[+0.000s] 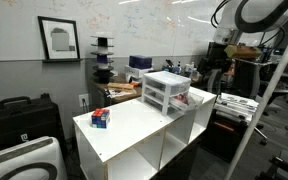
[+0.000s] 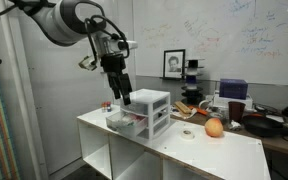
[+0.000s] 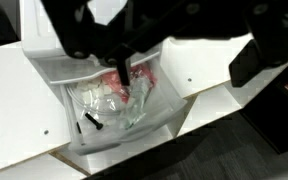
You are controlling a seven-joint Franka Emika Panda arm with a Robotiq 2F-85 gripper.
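Observation:
On the white table stands a small white drawer unit [image 1: 166,82]; its lower drawer [image 2: 128,126] is pulled out toward the arm. From above, the wrist view shows that drawer's translucent tray [image 3: 149,139] holding a clear plastic bag [image 3: 139,99], something red and white, pale pieces and a small black item. My gripper is open above the drawer, its dark fingers [image 3: 122,62] wide apart with nothing seen between them. In exterior view 2 the gripper [image 2: 122,92] hangs higher than the drawer, apparently clear of it.
A Rubik's cube [image 1: 100,118] sits at one end of the white table [image 1: 129,133]. Near the drawer unit lie a roll of tape [image 2: 188,134] and an orange round object [image 2: 214,127]. Dark pans [image 2: 262,125] stand farther along. Much of the tabletop is bare.

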